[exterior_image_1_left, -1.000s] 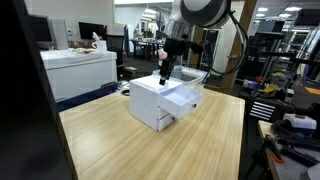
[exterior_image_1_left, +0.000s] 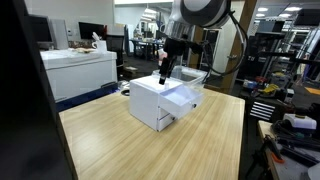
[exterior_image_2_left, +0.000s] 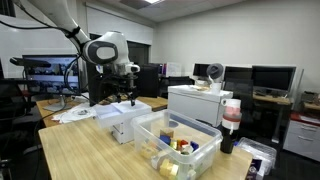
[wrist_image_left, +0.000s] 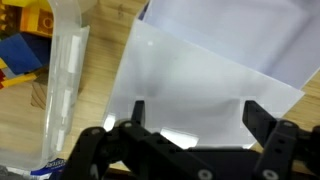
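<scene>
A small white drawer unit (exterior_image_1_left: 147, 103) stands on the wooden table, its upper drawer (exterior_image_1_left: 181, 100) pulled out. In the wrist view the unit's plain white top (wrist_image_left: 190, 85) fills the middle, and the drawer's pale interior (wrist_image_left: 235, 25) shows along the upper edge. My gripper is open above that top, with its dark fingers (wrist_image_left: 134, 118) wide apart and nothing between them. From the side, the gripper (exterior_image_1_left: 163, 77) hangs pointing down over the unit. The second exterior view also has the unit (exterior_image_2_left: 118, 121) below the arm.
A clear plastic bin (exterior_image_2_left: 205, 128) holding colourful blocks stands close beside the unit; its wall (wrist_image_left: 66, 80) runs along the wrist view's left. A white-topped bottle (exterior_image_2_left: 231, 114) and a small clear container (exterior_image_2_left: 262, 158) lie beyond. Bare table (exterior_image_1_left: 120, 145) stretches in front.
</scene>
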